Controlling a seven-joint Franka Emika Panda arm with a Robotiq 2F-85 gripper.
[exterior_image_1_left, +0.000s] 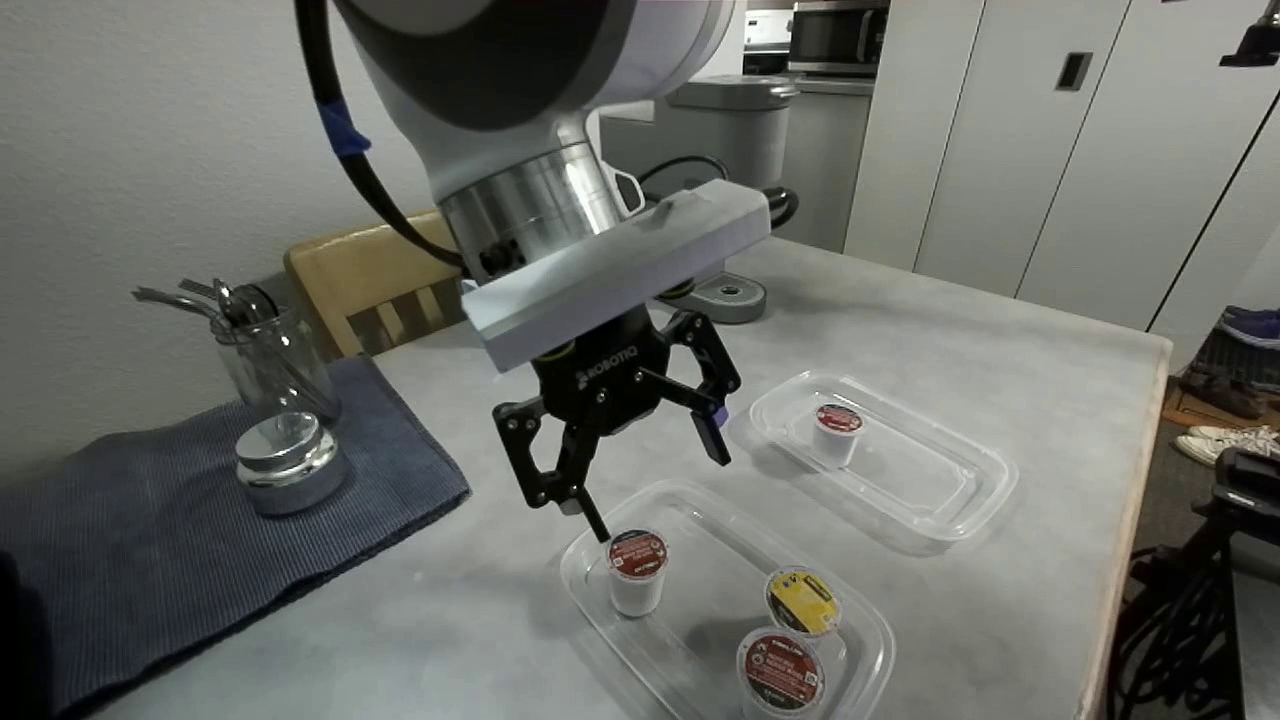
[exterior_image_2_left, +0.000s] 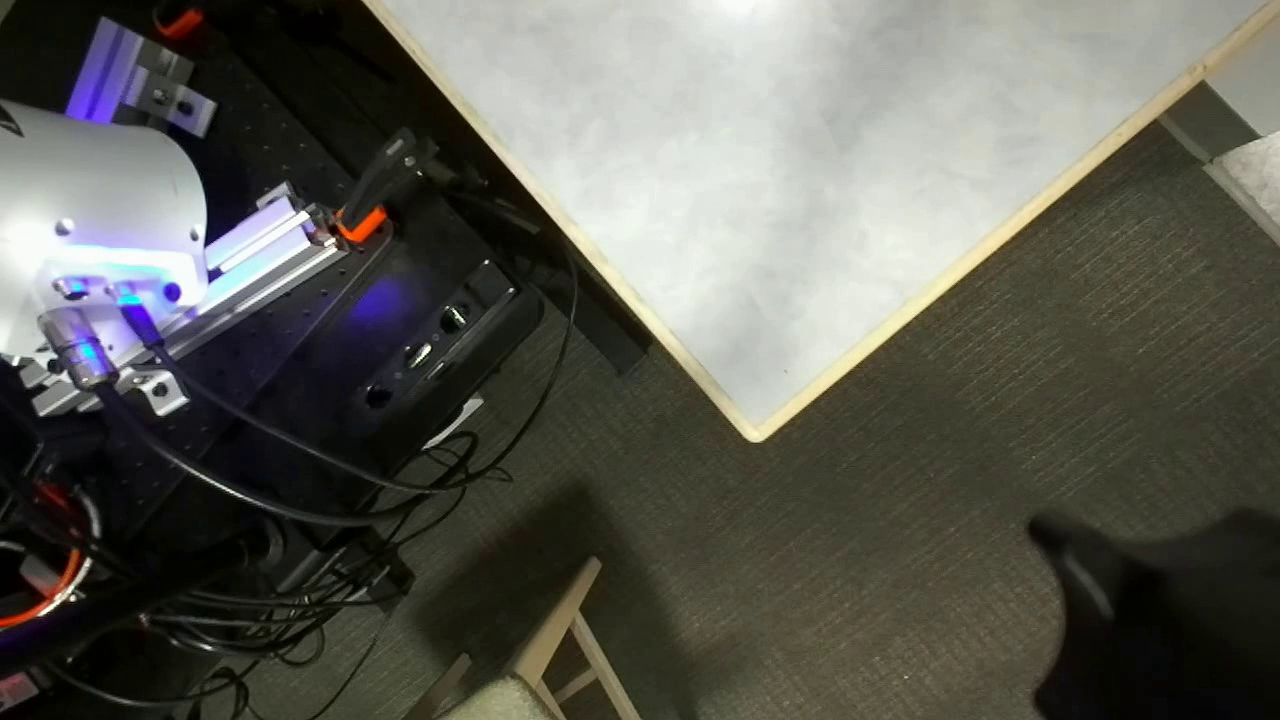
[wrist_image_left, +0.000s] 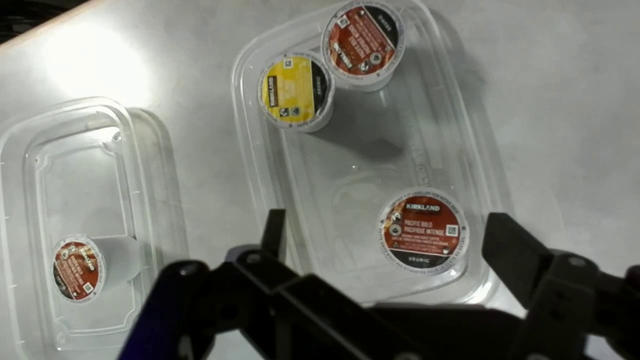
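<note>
My gripper is open above the nearer clear plastic container, with nothing between its fingers. Upright in that container stands a red-lidded coffee pod; in the wrist view it appears between the two fingertips but farther forward, at the right finger's side. At the container's other end a yellow-lidded pod and a second red-lidded pod sit side by side. Another clear container lies apart from the first, holding a single red-lidded pod.
A blue cloth on the left bears a glass jar of utensils and a silver-lidded jar. Behind the arm are a wooden chair and a grey appliance base. Bare tabletop surrounds the containers.
</note>
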